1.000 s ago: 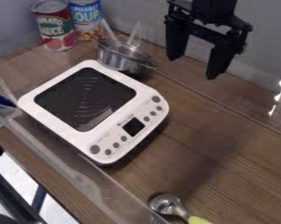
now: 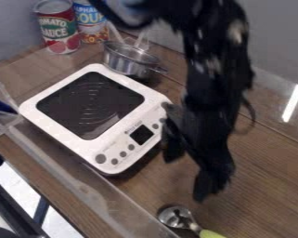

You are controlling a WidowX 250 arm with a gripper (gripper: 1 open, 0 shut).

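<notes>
The black gripper (image 2: 188,163) is blurred, low over the bare wood right of the white induction cooker (image 2: 83,116), its fingers apart and pointing down, with nothing visible between them. A metal scoop or ladle (image 2: 176,218) with a yellow-green handle lies at the bottom edge, below the gripper.
A metal pot (image 2: 126,63) with utensils stands behind the cooker, partly behind the arm. A tomato sauce can (image 2: 58,30) and a soup can (image 2: 92,20) stand at the back left. A clear rim runs along the near left edge. The wooden counter is free at the right.
The gripper has moved quickly down and toward the viewer, from high at the back right to low beside the cooker, above the scoop. The other objects have stayed in place.
</notes>
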